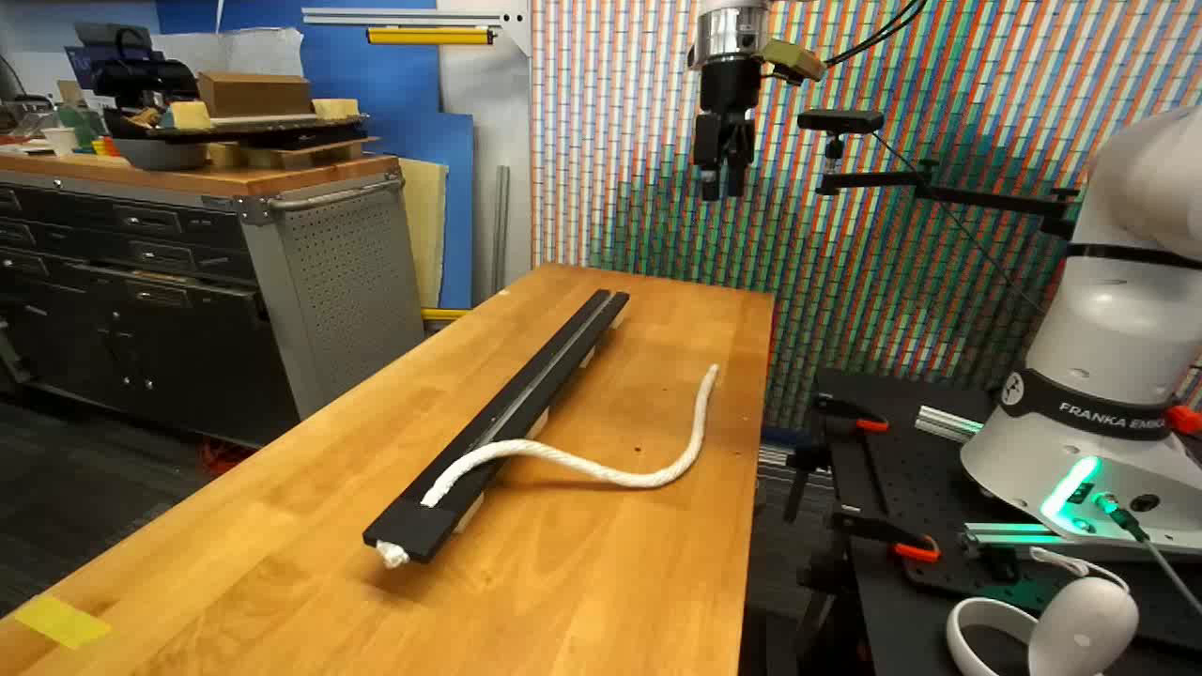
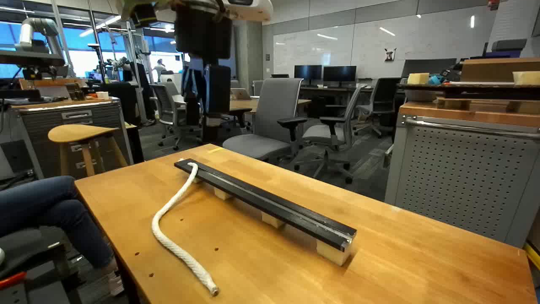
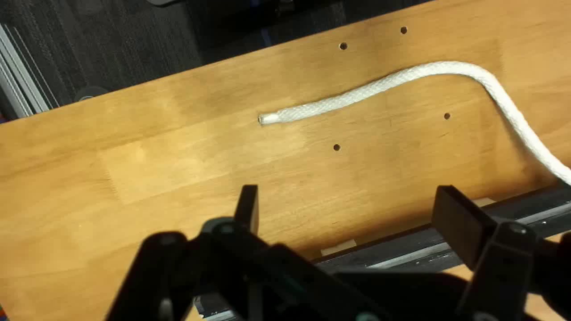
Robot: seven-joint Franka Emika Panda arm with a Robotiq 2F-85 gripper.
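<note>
A thick white rope (image 1: 586, 464) lies in a curve on the wooden table, one end on top of a long black grooved rail (image 1: 513, 422). In exterior view 1 a white tuft shows at the rail's near tip. The rope's free end (image 3: 270, 118) rests on bare wood in the wrist view. My gripper hangs high above the table, its fingers spread wide with nothing between them. Small wooden blocks (image 2: 331, 251) hold the rail up off the table. In exterior view 2 the gripper (image 2: 205, 121) appears at the upper left, clear of both rope and rail.
Most of the wooden table (image 1: 270, 518) is bare, with a few small holes and a strip of yellow tape (image 1: 62, 621). A camera on a side arm (image 1: 839, 120) stands near the gripper. A person's leg (image 2: 66, 223) is beside the table.
</note>
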